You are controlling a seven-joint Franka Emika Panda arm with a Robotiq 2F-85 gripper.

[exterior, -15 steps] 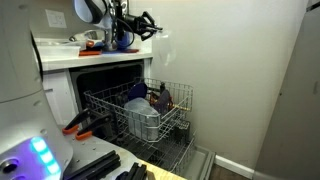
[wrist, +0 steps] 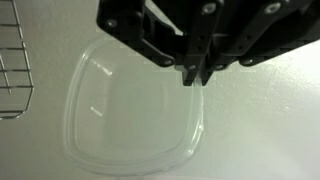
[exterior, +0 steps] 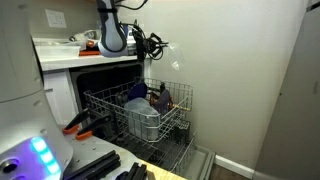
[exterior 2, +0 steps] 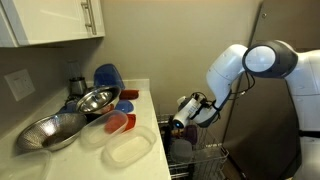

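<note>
A clear plastic container (wrist: pixel 135 105) with rounded corners hangs from my gripper, which is shut on its rim in the wrist view. Exterior view 1 has the gripper (exterior: pixel 160 46) above the pulled-out dishwasher rack (exterior: pixel 150 118), the container (exterior: pixel 175 56) faintly visible against the wall. From exterior view 2, the container (exterior 2: pixel 181 151) appears below the gripper (exterior 2: pixel 179 129), beside the counter edge. Several dishes sit in the rack, among them a translucent container (exterior: pixel 140 108) and a dark blue item (exterior: pixel 139 90).
On the counter (exterior 2: pixel 135 160) are two more clear containers (exterior 2: pixel 143 147), metal bowls (exterior 2: pixel 52 135), and red and blue dishes. A wire rack edge (wrist: pixel 15 70) shows at the left of the wrist view. A bare wall lies right of the dishwasher.
My gripper and the clear container have come down and shifted slightly right, closer to the rack. The dishes in the rack look unchanged.
</note>
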